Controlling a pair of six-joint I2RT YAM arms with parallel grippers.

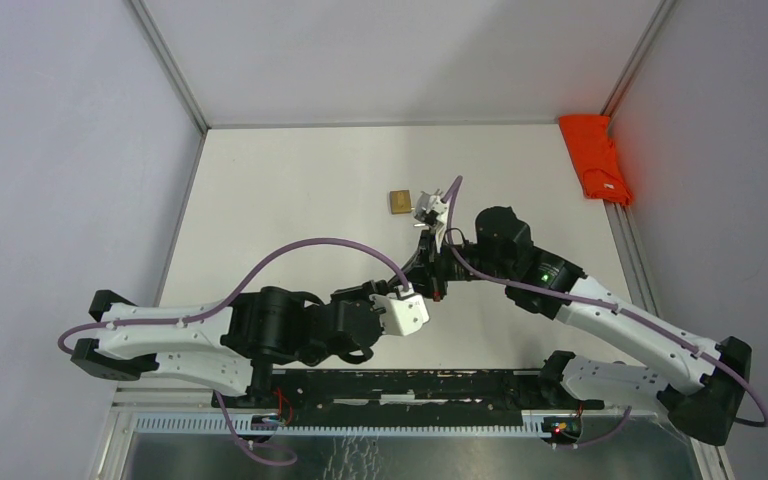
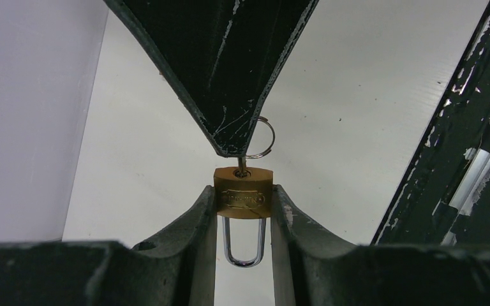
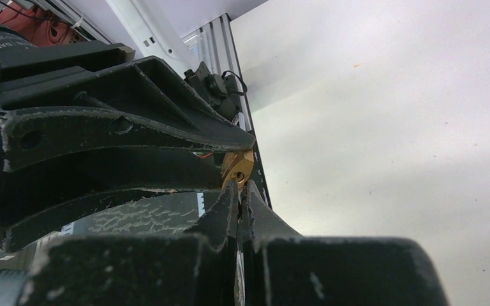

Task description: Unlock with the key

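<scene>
A brass padlock with its shackle hanging down sits between the fingers of my left gripper. In its keyhole stands a key with a wire ring. My right gripper is shut at the key, its tip just above the padlock in the left wrist view; whether it pinches the key is hard to tell. In the right wrist view the padlock shows just beyond the right fingertips. The top view hides both fingertips among the arms.
A second brass padlock lies on the white board. A folded orange cloth lies at the back right. The back left of the board is clear.
</scene>
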